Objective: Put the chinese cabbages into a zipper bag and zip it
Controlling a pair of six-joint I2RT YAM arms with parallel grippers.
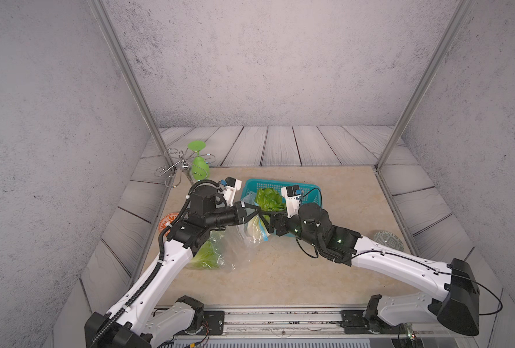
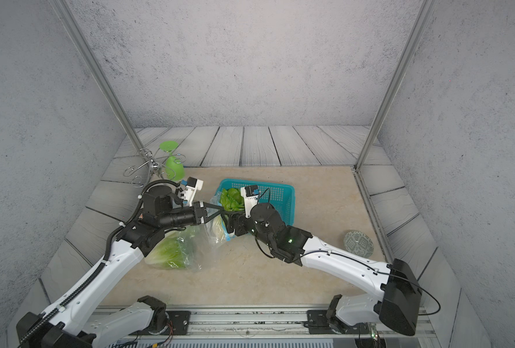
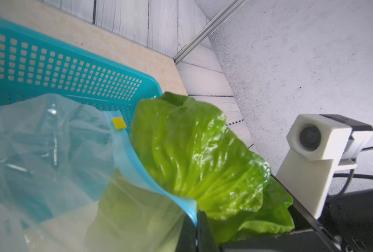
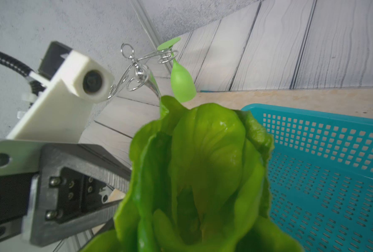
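A green Chinese cabbage (image 3: 194, 155) stands partly in the mouth of a clear zipper bag (image 3: 56, 138) with a blue zip edge; its leafy top is outside, and its paler lower part shows through the plastic. My left gripper is shut on the blue edge. Close by, my right gripper (image 1: 270, 222) is open beside the cabbage, its fingers mostly hidden in the right wrist view, where the leaves (image 4: 207, 155) fill the middle. Another cabbage (image 2: 167, 252) lies under clear plastic on the left of the table, partly behind the left arm.
Behind the grippers sits a teal basket (image 4: 316, 113), its visible floor bare. At the back left stand a metal rack (image 1: 183, 165) and a green glass (image 1: 200, 168). A patterned bowl (image 2: 358, 243) is at the far right. The front middle of the table (image 1: 303, 284) is clear.
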